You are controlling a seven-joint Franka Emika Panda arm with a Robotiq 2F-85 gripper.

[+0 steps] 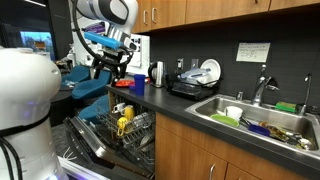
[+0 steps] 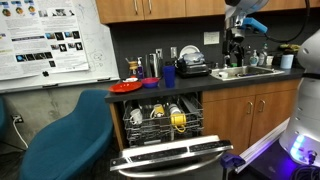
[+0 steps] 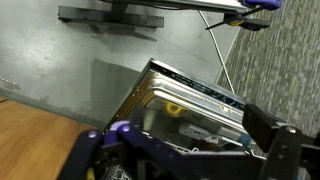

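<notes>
My gripper (image 1: 108, 68) hangs in the air above the open dishwasher, pointing down and holding nothing. Its dark fingers stand wide apart at the bottom of the wrist view. The pulled-out dish rack (image 2: 160, 125) carries several dishes, among them a yellow mug (image 2: 178, 122). Lowered in front of the rack is the dishwasher door (image 2: 170, 157). From above, the metal door (image 3: 195, 95) shows beneath the gripper, well below it and apart from its fingers.
On the counter stand a blue container (image 2: 169, 75), a red plate (image 2: 126, 85) and a dish rack (image 1: 192, 82) with plates. The sink (image 1: 262, 120) holds several items. A blue chair (image 2: 65, 140) is beside the dishwasher. Grey floor lies bare in front.
</notes>
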